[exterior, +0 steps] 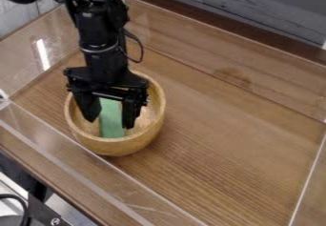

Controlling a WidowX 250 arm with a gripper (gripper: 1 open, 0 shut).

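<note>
A round light wooden bowl [114, 144] sits on the wooden table at the left. Inside it lies a green object [111, 125]. My black gripper [110, 108] hangs down into the bowl over the green object, its fingers open on either side of it. Whether they touch it cannot be told, as the gripper hides the top of the green object and the back of the bowl.
The bare table [235, 144] is clear to the right of the bowl. A grey wall runs along the back. The table's left edge lies close to the bowl, with dark hardware and cables below it.
</note>
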